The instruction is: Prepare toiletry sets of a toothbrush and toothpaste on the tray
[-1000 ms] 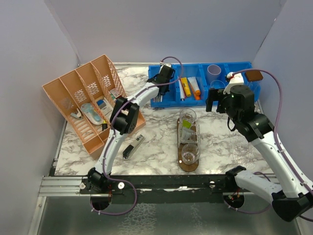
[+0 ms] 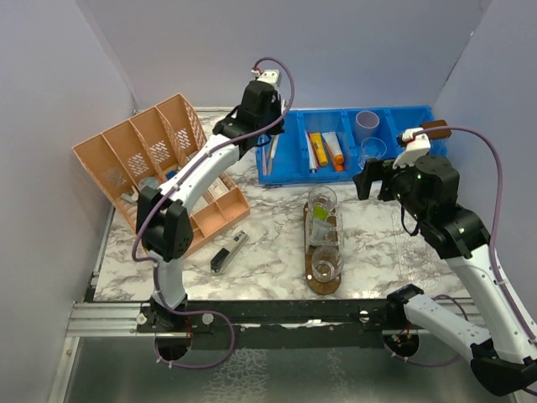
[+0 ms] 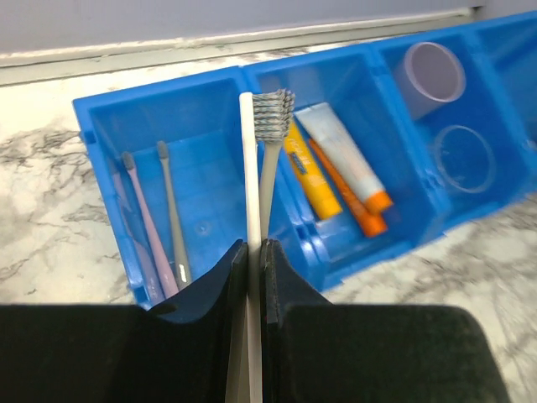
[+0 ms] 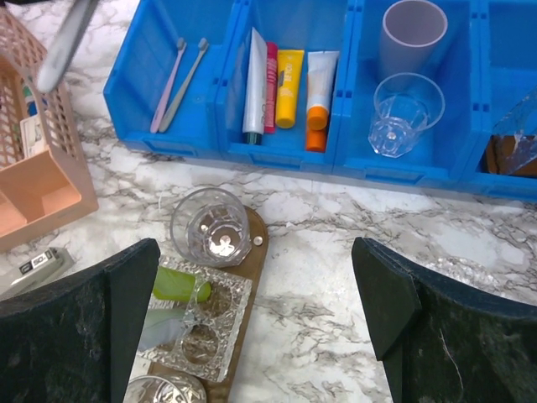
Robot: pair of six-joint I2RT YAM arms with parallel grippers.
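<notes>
My left gripper [image 2: 270, 117] is raised over the back of the blue organiser [image 4: 185, 149], shut on a white toothbrush [image 3: 252, 197]; a second brush head with grey bristles [image 3: 273, 117] shows right behind it. A pink toothbrush [image 3: 147, 218] and a grey one [image 3: 174, 214] lie in the organiser's left compartment. Toothpaste tubes [image 4: 288, 88] fill the middle compartment. A wooden tray [image 2: 323, 284] holds two clear cups and green and clear items. My right gripper hangs open, empty, over the right side of the table.
A peach slotted organiser [image 2: 126, 151] stands on the left, a grey-black object [image 2: 226, 252] in front of it. Cups [image 4: 413, 38] sit in the organiser's right compartments. The marble table is clear right of the wooden tray.
My left gripper has risen out of the blue organiser's left compartment with the toothbrush. The right arm has moved slightly toward the right and front.
</notes>
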